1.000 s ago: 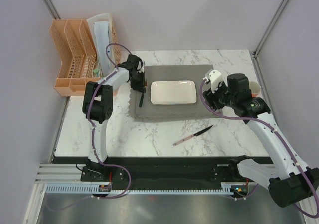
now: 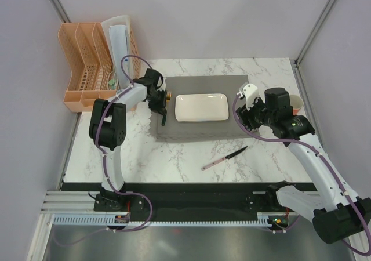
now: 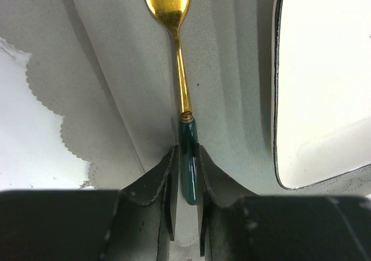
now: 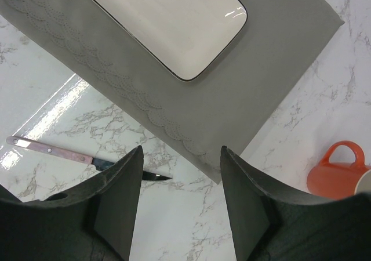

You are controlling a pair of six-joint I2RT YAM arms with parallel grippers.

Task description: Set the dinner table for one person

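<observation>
A gold utensil with a dark green handle [image 3: 184, 95] lies on the grey placemat [image 3: 232, 69], left of the white rectangular plate [image 2: 202, 108]; its head is cut off in the left wrist view. My left gripper hovers at that handle, fingers slightly parted, the handle showing in the narrow gap. On the bare marble in front of the mat rests a knife [image 2: 225, 158] with a pink handle and dark blade. My right gripper is open and empty above the mat's right front corner. An orange mug [image 4: 335, 178] stands right of the mat.
An orange rack [image 2: 87, 69] stands at the back left, with white and pale blue items [image 2: 119, 43] at its right side, close to my left arm. Marble at the front left is clear. My right arm [image 2: 324, 168] reaches in from the right.
My left gripper has shifted slightly left and toward the front in the top view. The utensil, plate and knife have stayed put. My right arm shows almost no motion.
</observation>
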